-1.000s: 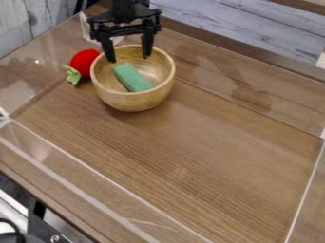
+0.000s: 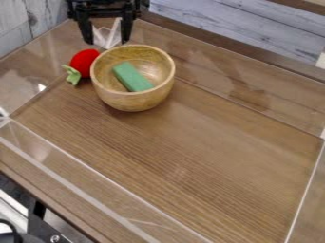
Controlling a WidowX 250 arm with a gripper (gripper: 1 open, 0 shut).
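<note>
My gripper (image 2: 106,30) is at the top edge, its black fingers apart, open, above and behind a wooden bowl (image 2: 148,97). The bowl holds a green block (image 2: 132,78). Just left of the bowl lies a red object (image 2: 84,61) with a green top, like a toy strawberry or pepper. A pale, crumpled-looking thing (image 2: 108,38) is under the gripper, too small to make out.
The wooden table (image 2: 210,171) is clear to the right and in front of the bowl. A grey wall (image 2: 32,28) runs along the left edge.
My gripper has moved up the view, away from over the bowl toward the back left. The bowl, block and red object look unmoved.
</note>
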